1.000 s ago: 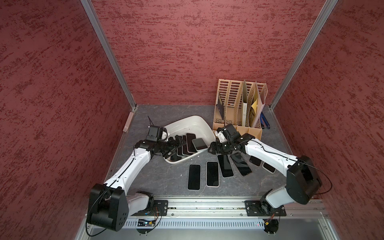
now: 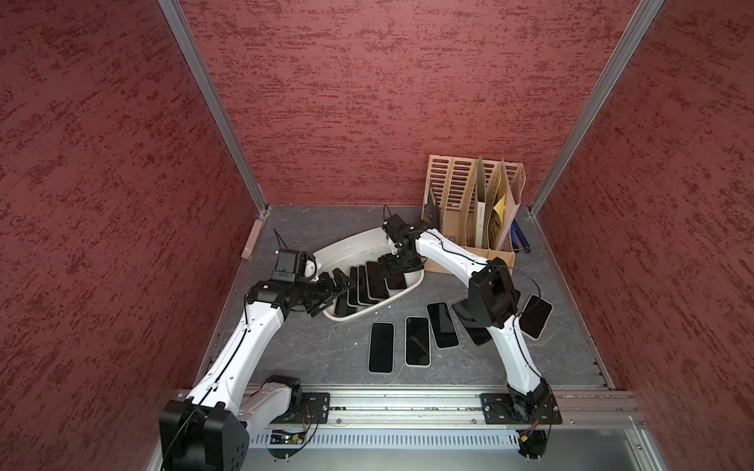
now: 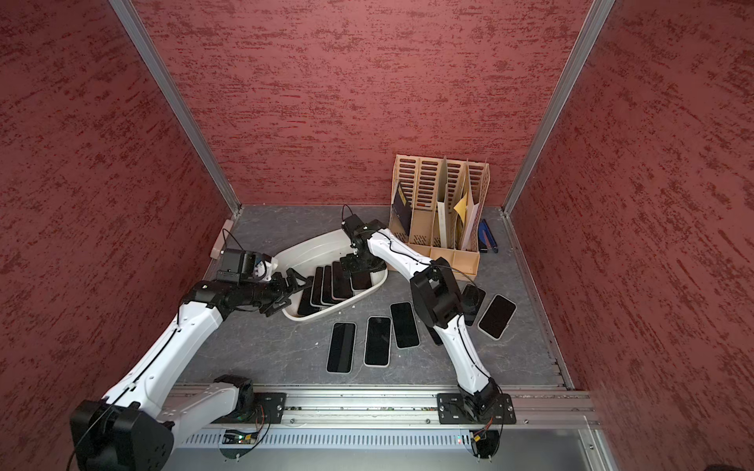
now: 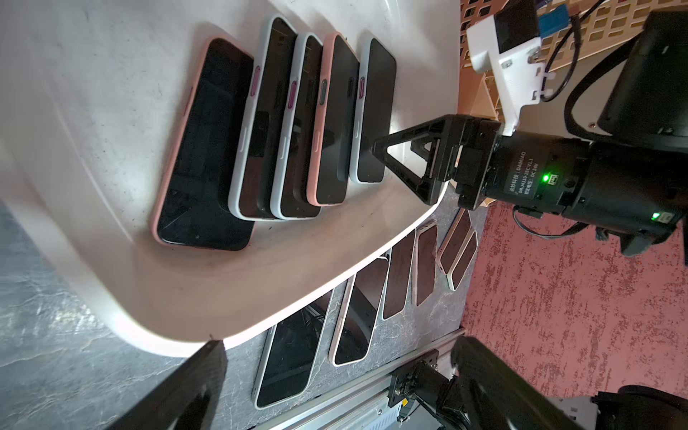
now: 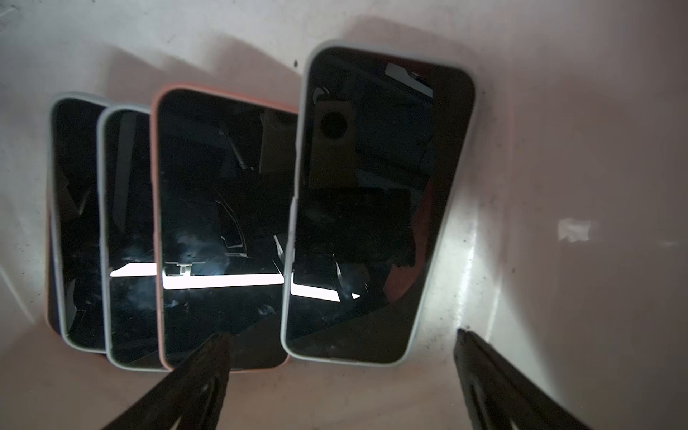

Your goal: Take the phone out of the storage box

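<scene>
The white oval storage box (image 2: 345,252) holds several dark-screened phones in a fanned, overlapping row. At the row's right end lies a phone with a pale rim (image 5: 372,208), partly over a pink-rimmed phone (image 5: 215,215). Above that end of the box is my right gripper, open, its fingers around the near end of the pale-rimmed phone with nothing gripped. My left gripper (image 2: 331,292) stands open over the box's left front rim. In the left wrist view, a pink-rimmed phone (image 4: 208,143) lies at the row's left end, and no phone is between the left fingers.
On the grey table in front of the box lie several more phones, including one (image 2: 381,347) at the left and one (image 2: 536,316) at the far right. A wooden rack (image 2: 455,188) with folders stands behind right. The table's front left is otherwise clear.
My right gripper has moved left and back, from beside the box's right rim to over its right end. The left arm has drawn slightly left. The right-end phone looks darker than before and is now partly hidden by my right gripper.
</scene>
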